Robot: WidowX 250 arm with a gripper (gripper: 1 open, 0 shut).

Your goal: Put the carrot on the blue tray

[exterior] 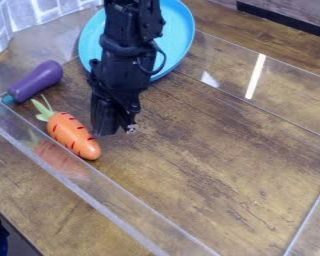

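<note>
An orange carrot (73, 135) with a green top lies on the wooden table at the left, close to the clear barrier. Its leafy end points up-left in the view and its tip down-right. Just right of the carrot, my black gripper (115, 127) points downward, with a narrow strip of table showing between them. Its dark fingers blend together, so their opening is hard to make out. Behind the arm at the top sits the blue tray (179, 38), round and partly hidden by the arm.
A purple eggplant (37, 79) rests at the upper left, beyond the carrot. The low clear barrier (103, 195) runs along the table's near left side. The table's middle and right are bare.
</note>
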